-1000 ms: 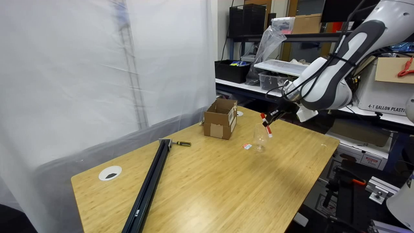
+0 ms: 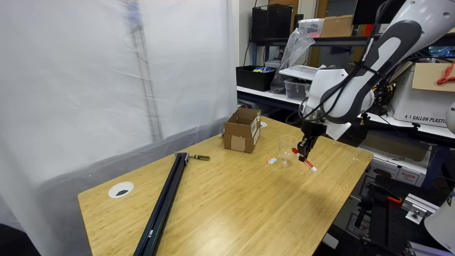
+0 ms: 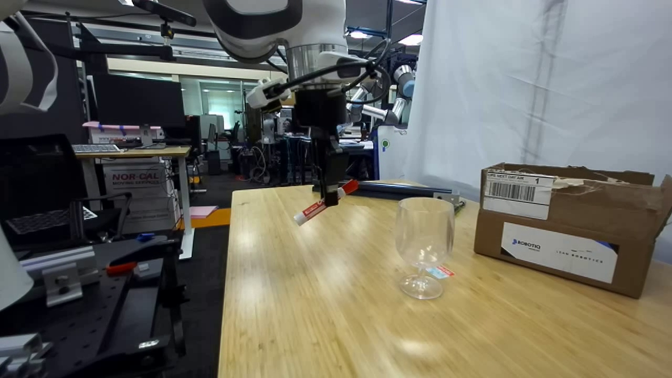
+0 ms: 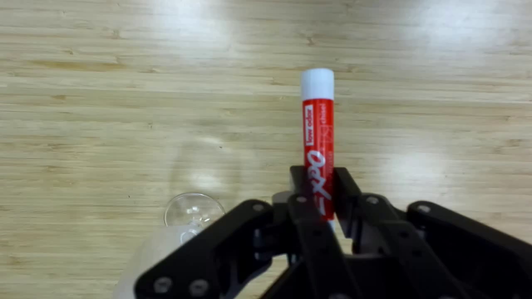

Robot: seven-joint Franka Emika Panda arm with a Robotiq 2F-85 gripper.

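A red marker with a white end [image 4: 318, 129] is pinched in my gripper, which is shut on it. In exterior view 2 the marker [image 3: 312, 211] slants, its white end low and its red end high, above the table. A clear stemmed glass [image 3: 424, 236] stands upright on the table, apart from the marker. From exterior view 1, the gripper [image 2: 303, 154] is just right of the glass [image 2: 286, 150]. The wrist view shows the glass base [image 4: 193, 211] at lower left; part of the glass is out of sight behind the gripper.
A small red and white packet [image 2: 271, 160] lies beside the glass. An open cardboard box [image 2: 239, 132] stands behind it. A long black rail [image 2: 166, 200] and a screwdriver [image 2: 201, 157] lie farther left. The table's middle is bare.
My gripper has swung down to a steeper pose and shifted right and lower in exterior view 1, carrying the marker from above the glass to its right. The glass has not moved.
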